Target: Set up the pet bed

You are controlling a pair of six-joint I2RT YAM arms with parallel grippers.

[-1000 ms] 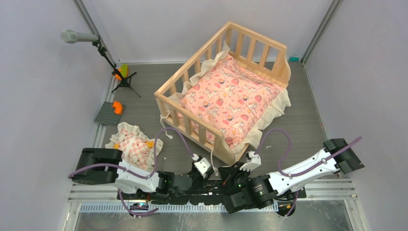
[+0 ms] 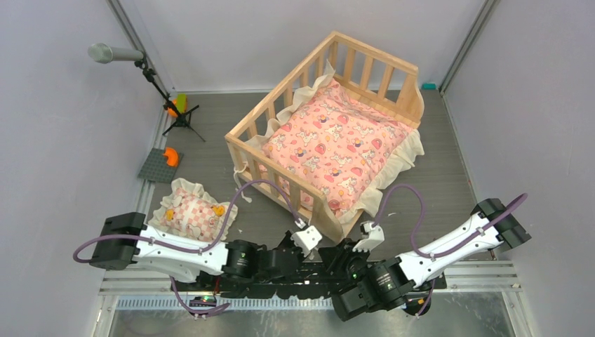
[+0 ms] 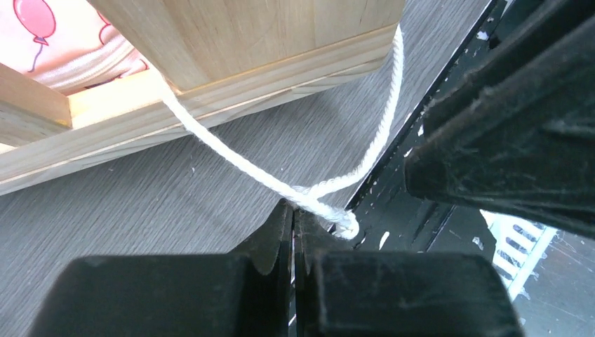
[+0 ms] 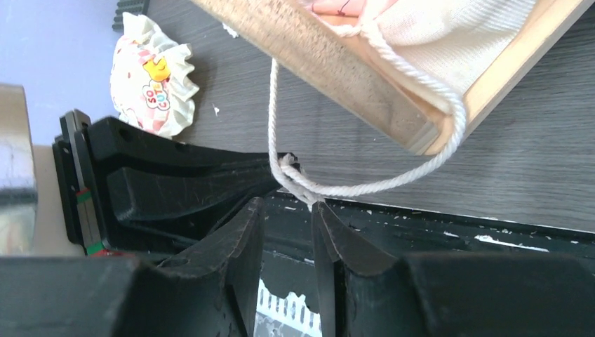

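The wooden pet bed [image 2: 414,105] holds a pink unicorn mattress [image 2: 330,147]. A white cord [image 3: 238,158] hangs in a loop from its near corner, knotted low down. My left gripper is shut at the knot, the cord appearing pinched at or lying over its tips. My right gripper stands part open just below the cord, with nothing clearly held between its fingers; in the left wrist view its black body fills the right side.
A frilled pillow [image 2: 193,210] lies left of the bed. A grey plate [image 2: 154,165] with an orange piece and a stand [image 2: 181,119] are along the left wall. The table's front edge is just below the grippers.
My left arm has shifted slightly right and up toward the bed's near corner; the right one has moved very slightly. The bed is unmoved.
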